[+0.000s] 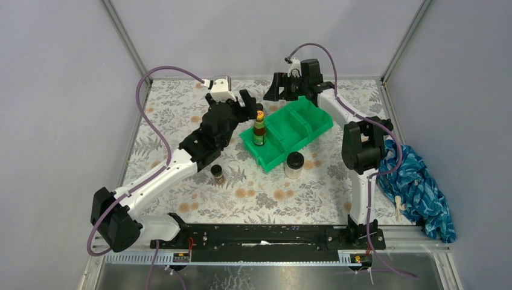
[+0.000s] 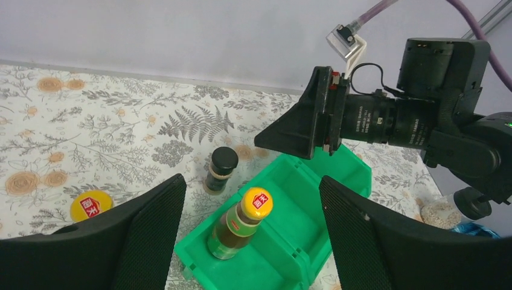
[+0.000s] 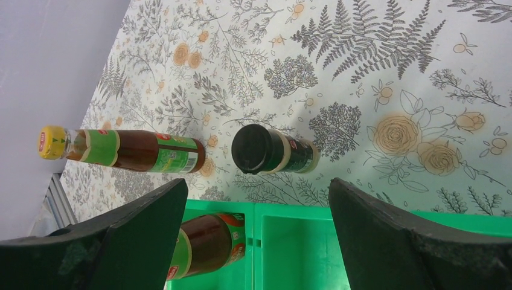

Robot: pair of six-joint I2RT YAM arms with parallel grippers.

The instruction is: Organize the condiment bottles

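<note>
A green divided tray [image 1: 278, 158] lies mid-table, and a yellow-capped sauce bottle [image 2: 234, 225] stands in its left compartment. Behind the tray is a small black-capped jar [image 3: 282, 151], upright on the cloth. Another yellow-capped bottle [image 3: 139, 148] stands outside the tray, mostly hidden under the left arm from above. Two more black-capped containers, a small jar [image 1: 217, 174] and a wider clear jar [image 1: 294, 165], stand in front. My left gripper [image 1: 249, 105] is open, empty, above the tray's left end. Over the tray's back edge, my right gripper [image 1: 275, 88] hangs open with nothing between its fingers.
A crumpled blue cloth [image 1: 416, 187] lies at the right table edge, with a dark-lidded jar [image 2: 453, 208] nearby. The tray's middle and right compartments look empty. Both grippers are close together above the tray.
</note>
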